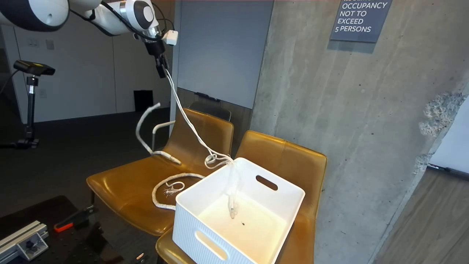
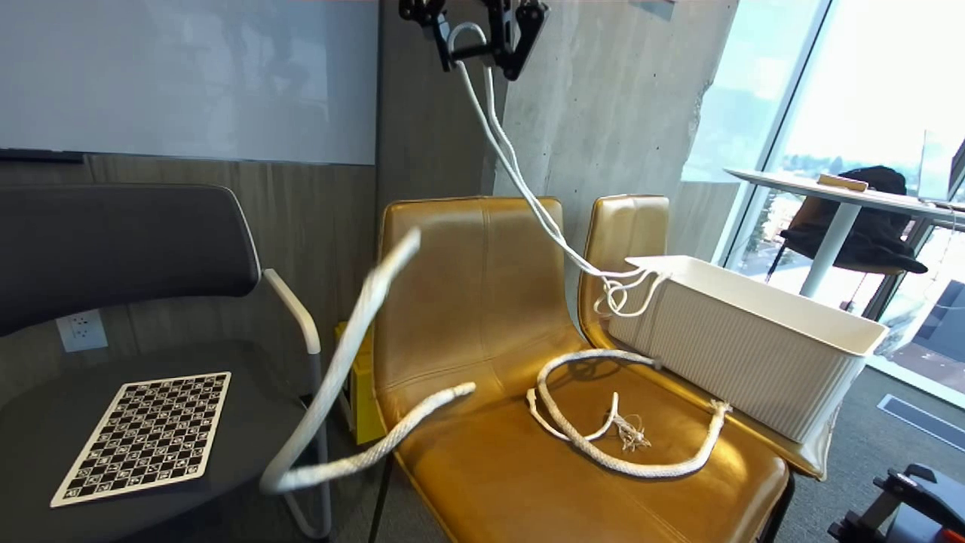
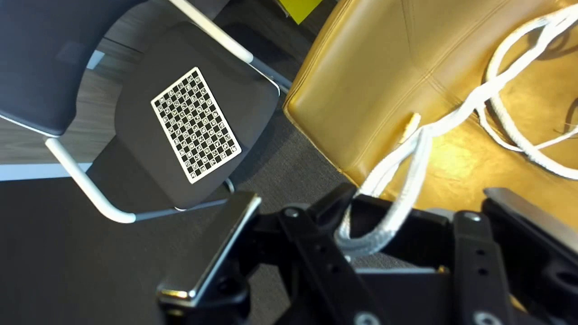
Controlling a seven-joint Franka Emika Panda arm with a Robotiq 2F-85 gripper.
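Note:
High over the left tan chair, my gripper [image 1: 161, 72] stands shut. A loop of white rope [image 2: 463, 27] hangs over its black finger parts, and whether any strand is pinched cannot be told. From there thin white strands [image 1: 192, 126] slope down to a tangle at the rim of the white bin [image 1: 281, 187], with a faint piece inside. A thicker rope length [image 2: 362, 312], blurred at its upper end, arcs above the chair's left side. Another frayed rope piece [image 2: 660, 470] lies curled on the tan seat. In the wrist view the rope loop [image 3: 374, 241] crosses the gripper's black parts.
The bin rests on the right tan chair [image 1: 303, 162]. A dark chair [image 2: 208, 326] with a checkered board [image 2: 149, 437] stands at the left. A concrete wall [image 1: 365, 132] rises behind, and a stand-mounted camera [image 1: 33, 68] is at the far left.

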